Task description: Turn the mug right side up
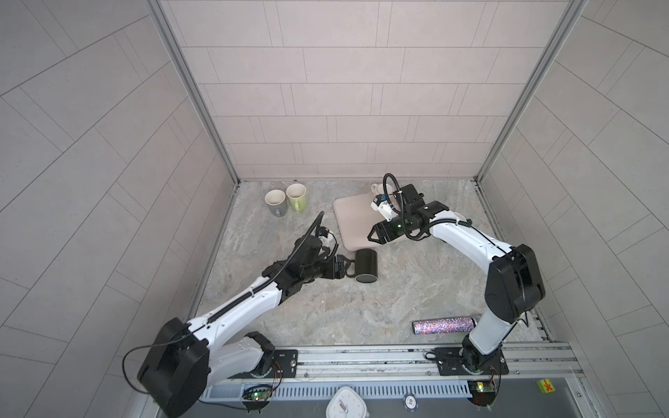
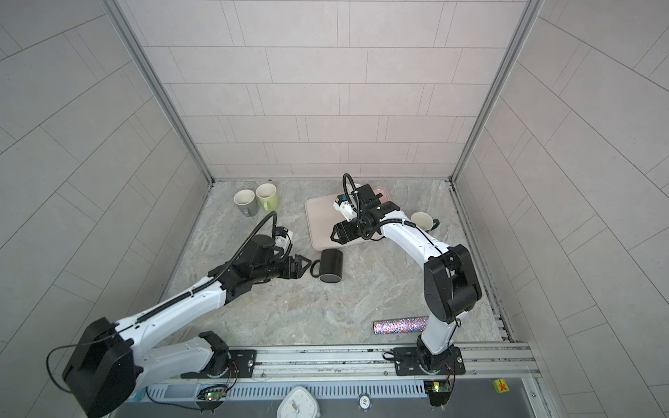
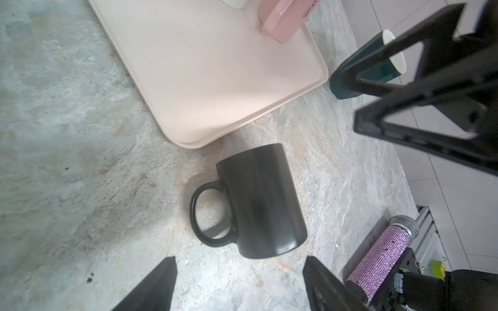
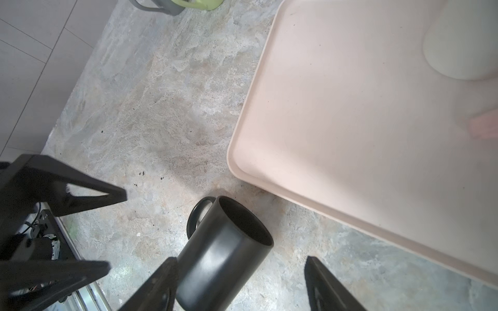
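The black mug (image 1: 366, 264) lies on its side on the stone-look table, handle to the left. Its mouth (image 4: 243, 220) faces the tray, and its grey base (image 1: 366, 278) faces the table's front. Just left of the handle (image 3: 199, 217) is my left gripper (image 2: 299, 266), fingers apart and holding nothing. My right gripper (image 1: 378, 233) is open and empty above the tray's front part, behind the mug. In the right wrist view, the left finger (image 4: 155, 290) overlaps the mug's near part, whose base is out of frame.
A pink tray (image 3: 207, 93) sits behind the mug, bearing a pink mug (image 3: 285, 20) and a white one (image 4: 461, 46). A teal mug (image 2: 421, 221) stands at the right. Grey (image 1: 276, 202) and green (image 1: 297, 197) mugs stand back left. A glittery microphone (image 1: 443, 325) lies front right.
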